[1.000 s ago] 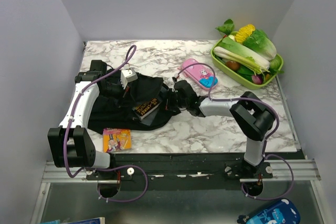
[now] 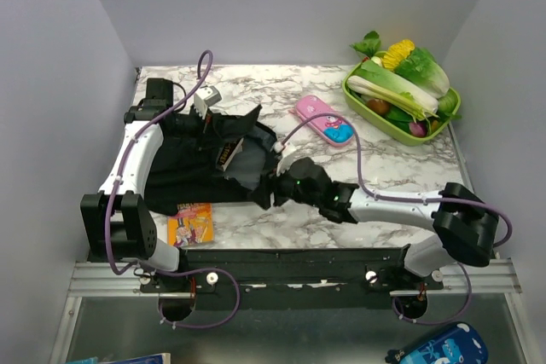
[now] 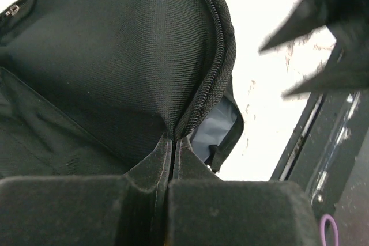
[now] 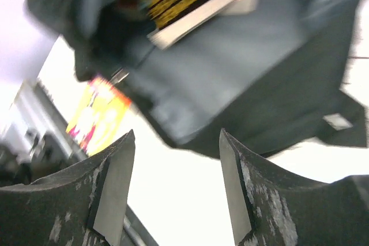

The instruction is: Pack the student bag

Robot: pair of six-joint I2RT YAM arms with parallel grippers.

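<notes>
A black bag (image 2: 183,181) lies at the left of the table, its mouth facing right. My left gripper is shut on the zippered edge of the flap (image 3: 222,33), holding the cloth up. Inside the mouth, a dark book (image 2: 229,153) with yellow lettering shows; its pale page edge (image 4: 210,8) is in the right wrist view. My right gripper has its fingers apart with nothing between them, near the bag's front right corner. An orange book (image 2: 189,225) lies flat in front of the bag. A pink and blue pencil case (image 2: 324,121) rests right of it.
A green basket (image 2: 384,124) of vegetables stands at the back right. Below the table's front edge are a blue patterned item (image 2: 444,347) at right and a book (image 2: 145,359) at left. The table's right middle is clear apart from my right arm.
My right gripper moved down to the bag's front corner. The book inside shows less than a moment ago. My left gripper and the flap shifted slightly back.
</notes>
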